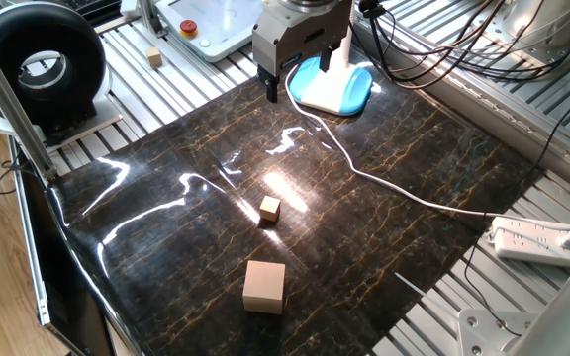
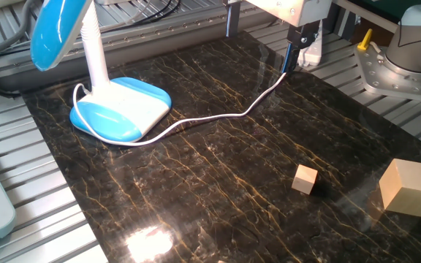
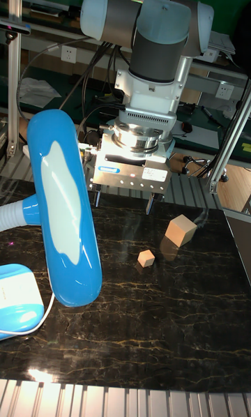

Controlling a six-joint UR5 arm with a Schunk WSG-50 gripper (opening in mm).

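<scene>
A small wooden cube [image 1: 269,208] rests on the dark marbled board [image 1: 394,188] near its middle. The larger wooden cube [image 1: 264,287] sits apart from it; the same two, the small cube [image 2: 304,179] and the big cube [image 2: 409,188], appear at the right in exterior view 2. Above the board hangs my gripper [image 1: 305,79], away from both cubes and in front of the lamp. Its two fingers [image 2: 291,52] are spread wide and nothing shows between them. In exterior view 3 the gripper [image 3: 124,200] is likewise open over the board.
A blue-and-white desk lamp [image 2: 126,109] stands on the board, its white cable [image 1: 404,191] running across to a power strip [image 1: 534,242]. Another small wooden block [image 1: 154,56] lies on the slatted table by a pendant with a red button [image 1: 188,28]. Around the cubes the board is clear.
</scene>
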